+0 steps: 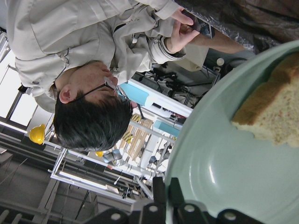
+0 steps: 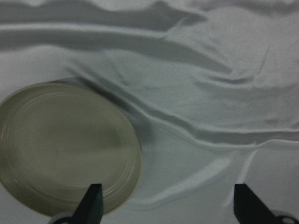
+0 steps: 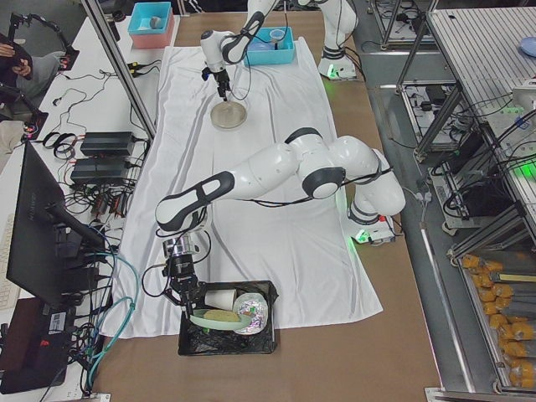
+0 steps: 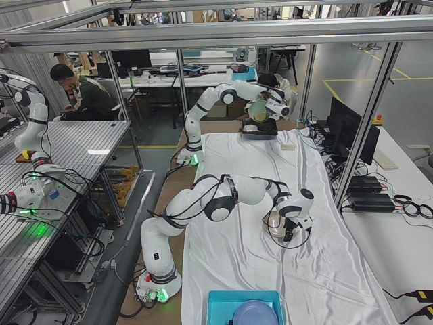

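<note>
My left gripper (image 3: pixel 189 300) is shut on the rim of a pale green plate (image 1: pixel 219 172), lifted and tilted over the black-lined tray (image 3: pixel 251 343), with a piece of bread (image 1: pixel 271 102) on it. The tray also holds a white cup (image 3: pixel 220 299) and a foil-covered round dish (image 3: pixel 255 314). My right gripper stands open above a beige plate (image 2: pixel 65 144) lying on the white cloth, nothing between its fingers.
A blue bin (image 4: pixel 223 311) with a blue plate (image 4: pixel 255 315) stands on the cloth, at its far end. A monitor (image 3: pixel 33 234) and cables line the left side. The middle of the cloth is clear beneath the arms.
</note>
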